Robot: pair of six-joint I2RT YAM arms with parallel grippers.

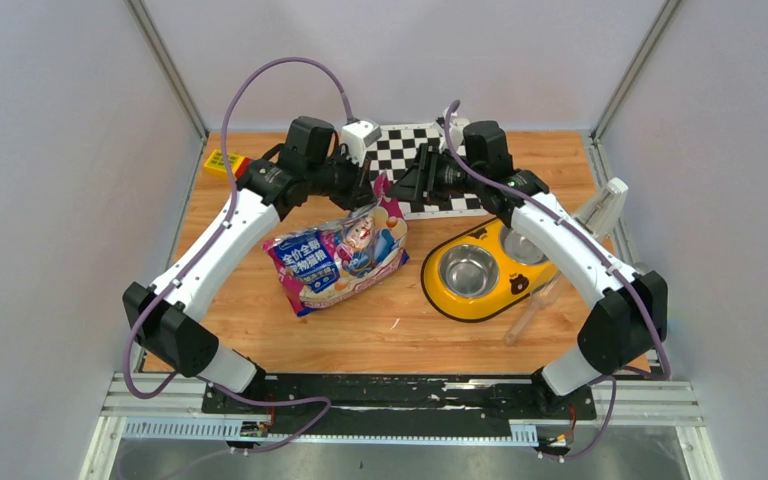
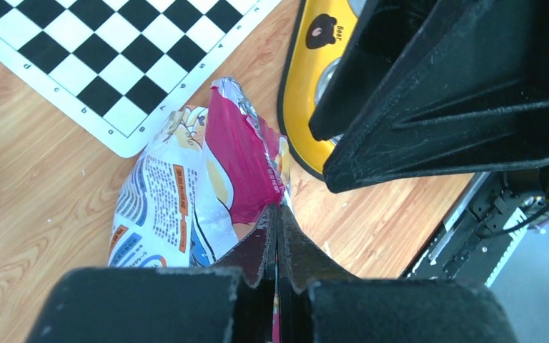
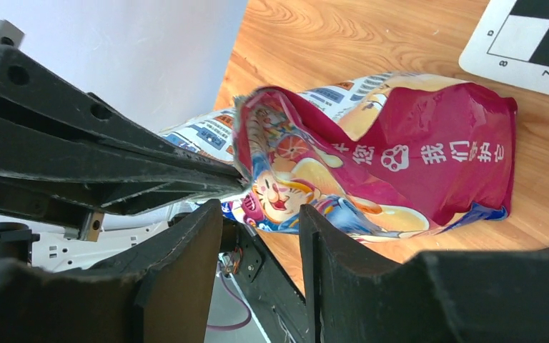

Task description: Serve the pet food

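A pet food bag (image 1: 345, 255) in blue and pink lies left of centre on the table, its pink top edge raised. My left gripper is shut on a thin fold of that edge; in the right wrist view the film bends up around the left fingertips (image 3: 237, 177). Just right of the raised edge, my right gripper is open, with empty space between its fingers and the bag apart beyond them. The yellow feeding mat (image 1: 505, 285) holds steel bowls; the nearer bowl (image 1: 468, 271) looks empty, the other is partly covered by the right arm.
A checkered board (image 1: 395, 145) lies behind the grippers. Under the right arm is a clear plastic handle (image 1: 528, 318), with a pale translucent container (image 1: 602, 208) by the right edge. A yellow item (image 1: 216, 162) sits at back left. The table's front middle is clear.
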